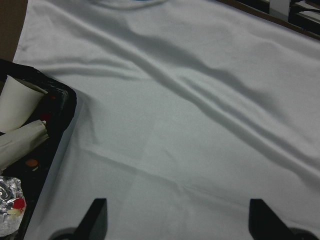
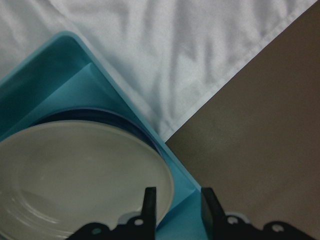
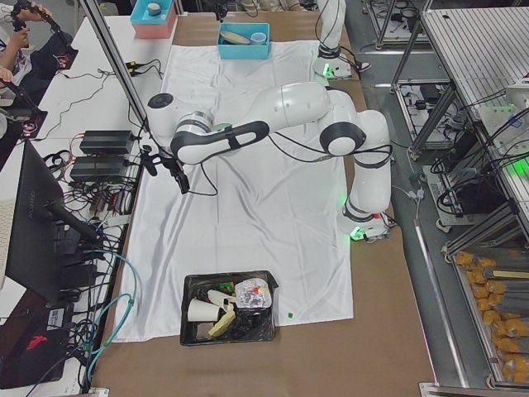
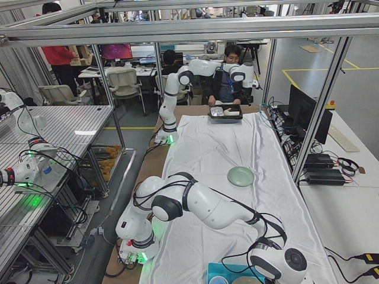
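Observation:
A green plate point(image 4: 240, 176) lies on the white cloth, mostly hidden behind an arm in the camera left view. My left gripper is open above the cloth beside a black bin point(image 1: 64, 107) holding a white cup point(image 1: 17, 105), wrappers and foil. My right gripper is open, with nothing visibly between its fingers, over a blue box point(image 2: 70, 50) holding a pale oval dish point(image 2: 80, 170) on a darker blue item.
The white cloth point(image 3: 223, 231) is clear in the middle except for the green plate. Brown table edging shows around it. A monitor point(image 3: 33, 231), cables and power units line one side, beside a metal frame post.

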